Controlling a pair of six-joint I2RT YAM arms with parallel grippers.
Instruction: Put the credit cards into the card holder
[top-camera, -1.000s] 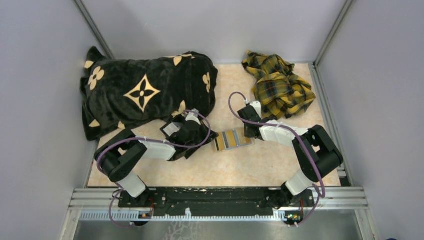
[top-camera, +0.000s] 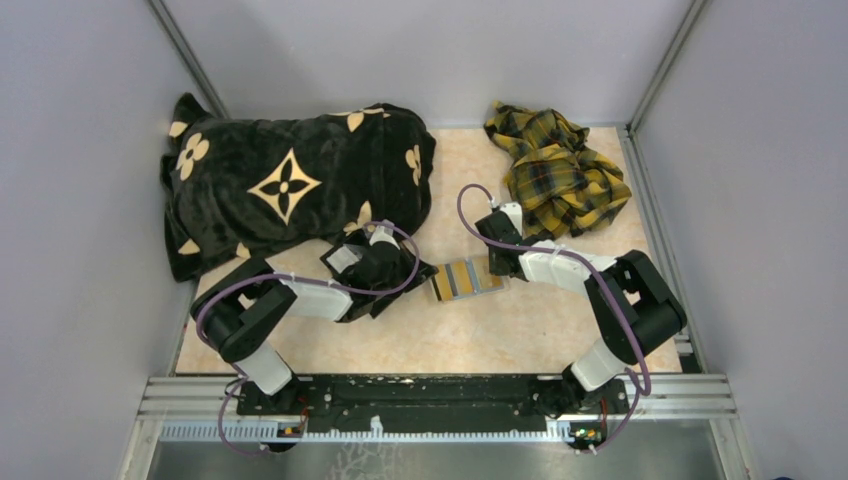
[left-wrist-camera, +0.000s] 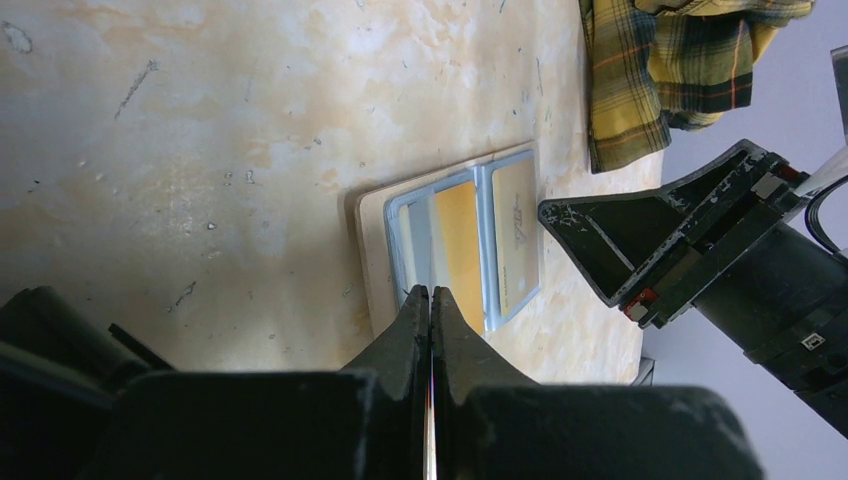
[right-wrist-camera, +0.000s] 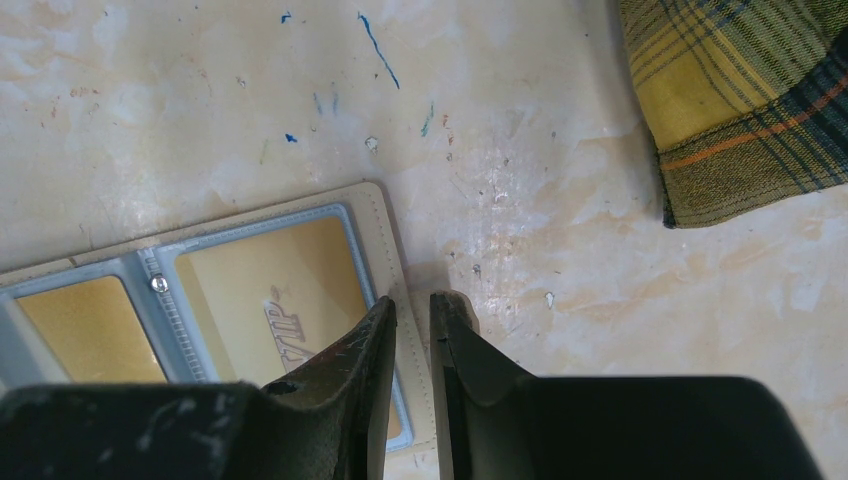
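Observation:
The card holder lies open and flat in the middle of the table, light blue inside with a beige border. A gold card sits in its left half, and a paler gold card with lettering in its right half. Over the holder's left side, my left gripper is shut. Between its fingers shows only a thin coloured line; whether that is a card's edge I cannot tell. At the opposite edge, my right gripper is nearly closed, its fingers straddling the holder's beige border.
A black cushion with cream patterns fills the back left. Crumpled plaid cloth lies at the back right, behind my right arm. A black object is partly hidden under the left arm. The front strip of table is free.
The holder's left edge sits very slightly further right than a second ago. Both arms look almost still, and I see no change in either gripper.

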